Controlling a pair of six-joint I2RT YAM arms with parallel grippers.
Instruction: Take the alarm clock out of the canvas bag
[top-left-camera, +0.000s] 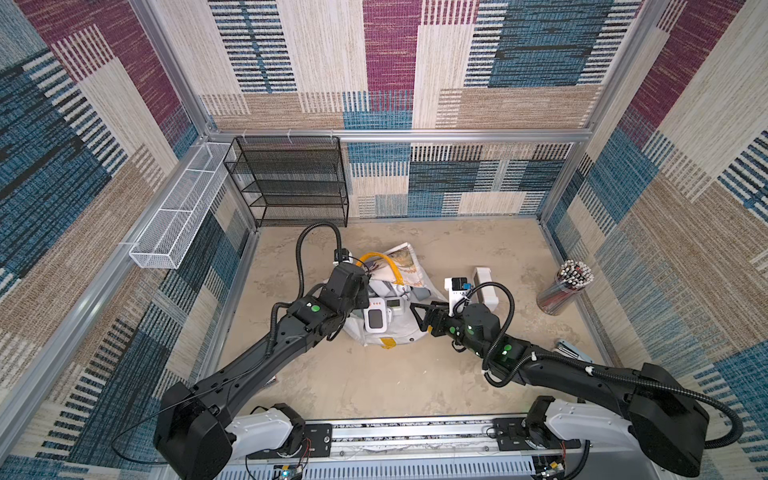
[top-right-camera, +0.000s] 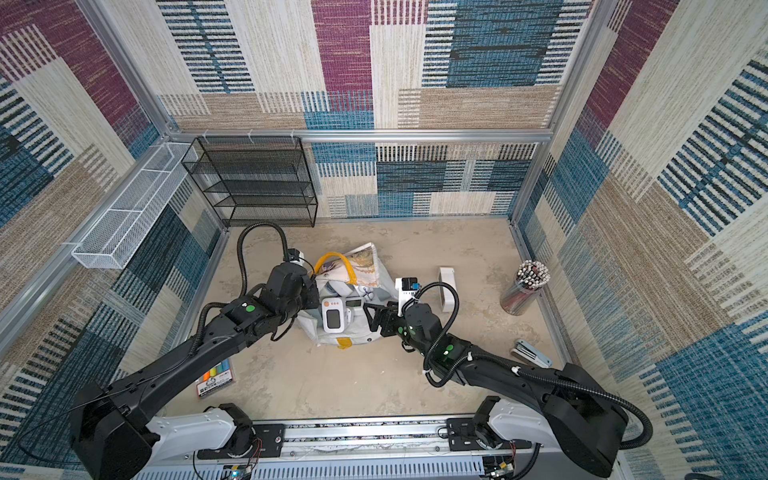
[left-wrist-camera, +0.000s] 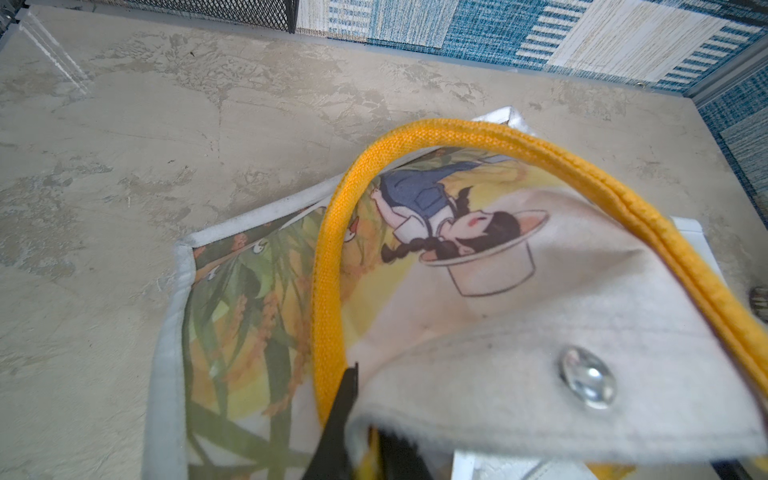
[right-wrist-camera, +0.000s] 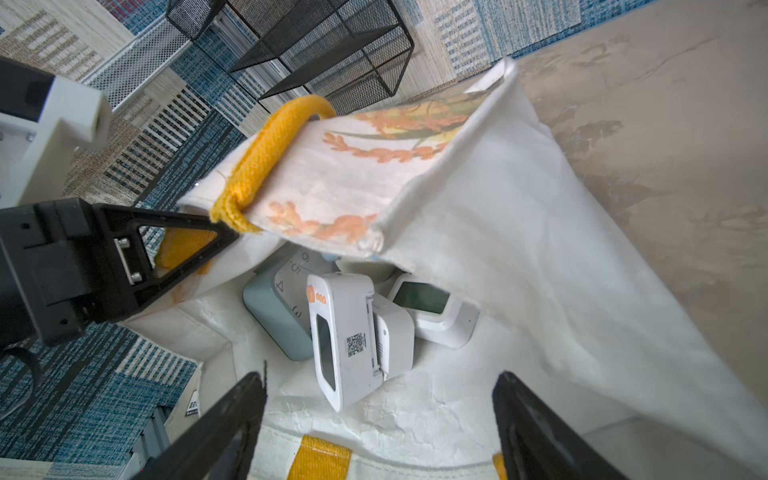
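The canvas bag (left-wrist-camera: 256, 336) lies open on the table, with several devices inside: a white unit (right-wrist-camera: 336, 344) with a small screen, a smaller white device (right-wrist-camera: 436, 320) with a dark display, and a grey-green item (right-wrist-camera: 272, 304) with large numerals, partly hidden. My left gripper is shut at the lifted flap beside the yellow handle (left-wrist-camera: 332, 304); whether fabric is between its fingers is unclear. My right gripper stands open at the bag's mouth, facing the devices, nothing between its fingers.
A white box (top-right-camera: 446, 288), a pen holder (top-right-camera: 521, 292) and a stapler (top-right-camera: 532, 354) lie to the right. A black wire rack (top-right-camera: 252, 176) stands at the back left. The front of the table is mostly clear.
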